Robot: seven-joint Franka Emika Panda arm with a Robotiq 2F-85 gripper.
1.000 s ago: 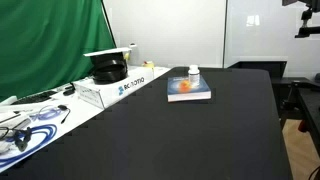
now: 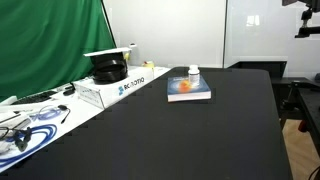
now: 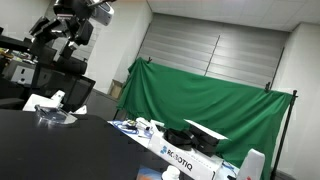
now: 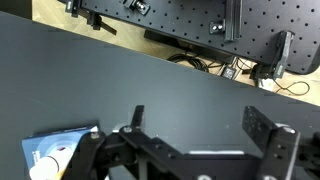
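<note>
A book or flat box (image 2: 188,90) with a blue-and-white cover and an orange spot lies on the dark table in exterior view 1. A small white bottle (image 2: 194,74) stands upright at its back edge; I cannot tell whether it rests on the book. In the wrist view, the book (image 4: 36,147) shows at the lower left, with a white round shape over part of it. My gripper is open, its two fingers well apart over bare tabletop, the book off to the left. Nothing shows between them.
A Robotiq box (image 2: 124,90) with a black bowl-like item (image 2: 110,70) on it borders the table. Blue cables (image 2: 40,135) lie at the left. Beyond the table edge in the wrist view is a perforated metal plate (image 4: 190,20). Most of the table is clear.
</note>
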